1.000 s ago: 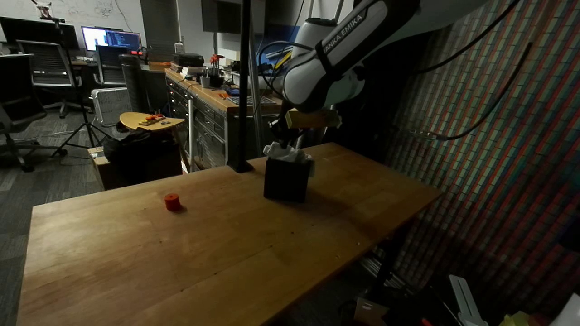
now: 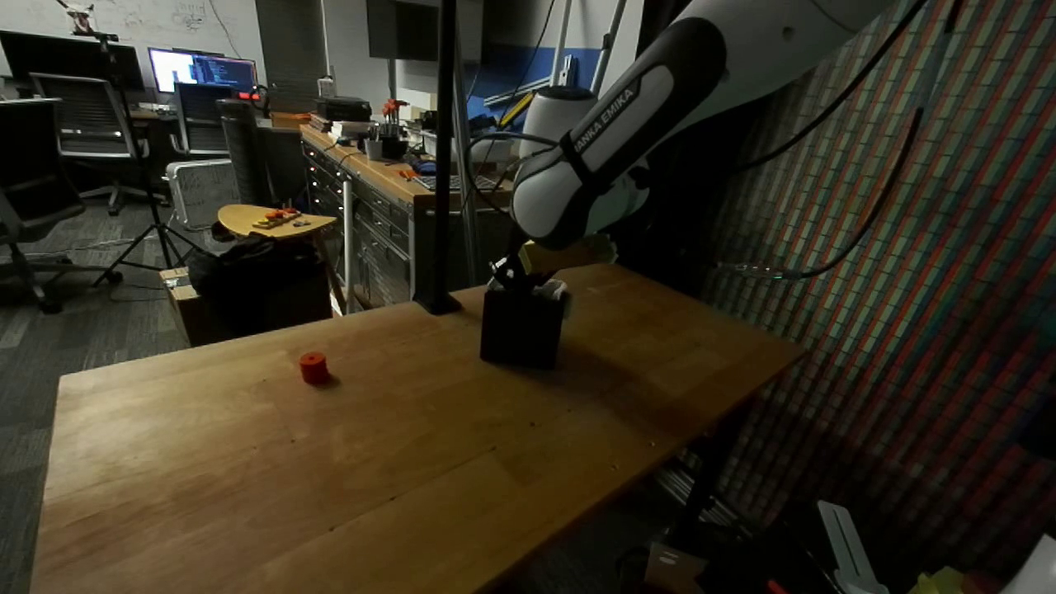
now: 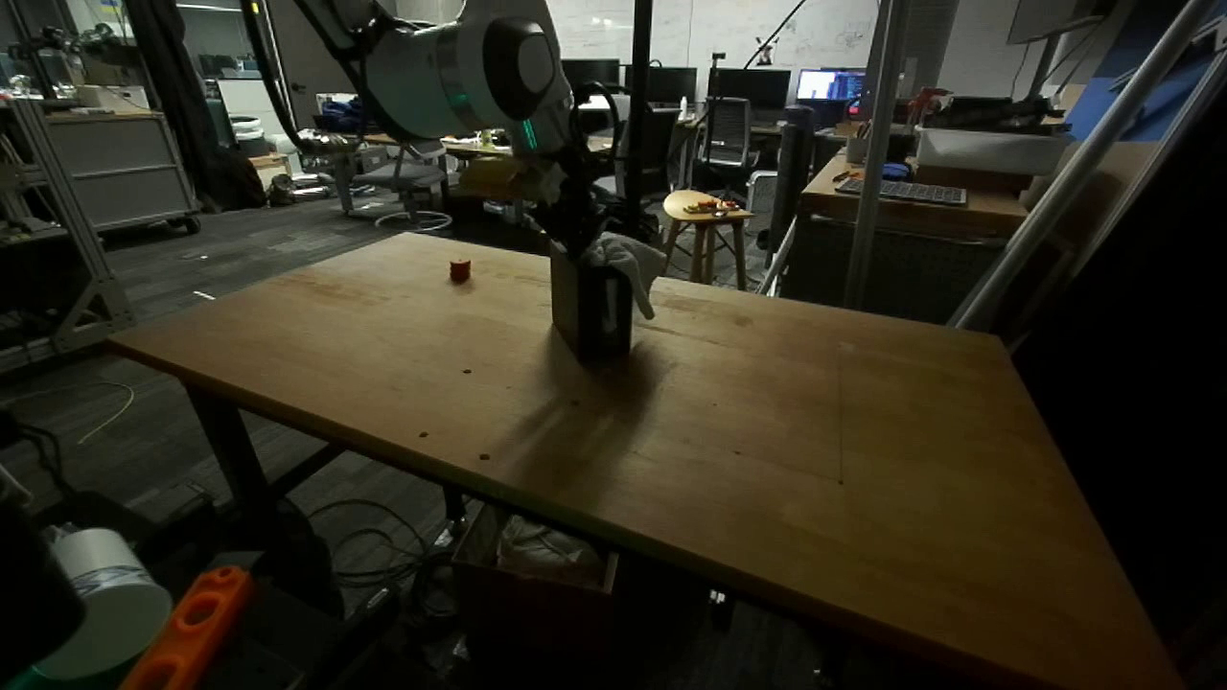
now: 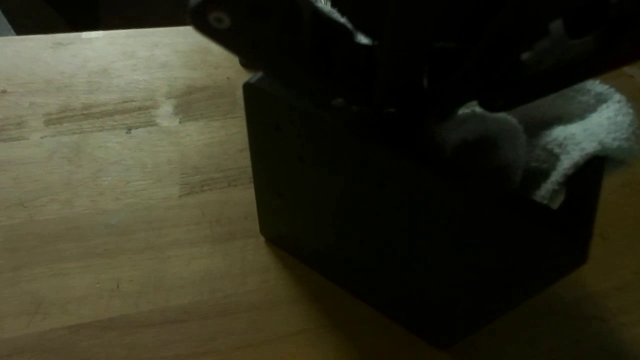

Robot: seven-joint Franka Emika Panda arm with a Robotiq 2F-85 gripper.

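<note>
A black open-topped box (image 2: 520, 330) stands upright on the wooden table. White-grey cloth (image 3: 627, 264) fills its top and hangs over one side of the rim. My gripper (image 2: 516, 284) points down into the box's opening, its fingers hidden by the walls and cloth. In the wrist view, the dark gripper covers the far part of the opening, and the cloth (image 4: 576, 129) bulges out on the right. The fingers look shut, though whether any cloth lies between the fingertips does not show. Away from the box, a small red cylinder (image 2: 313, 368) sits on the table.
The wooden table (image 2: 396, 445) is bare apart from the box and the cylinder. A black upright post (image 2: 445, 158) rises at the table's far edge, close to the box and arm.
The arm has come down, bringing the gripper from above the cloth into the box's opening. The cloth heap has been pressed lower. Box and red cylinder have stayed in place.
</note>
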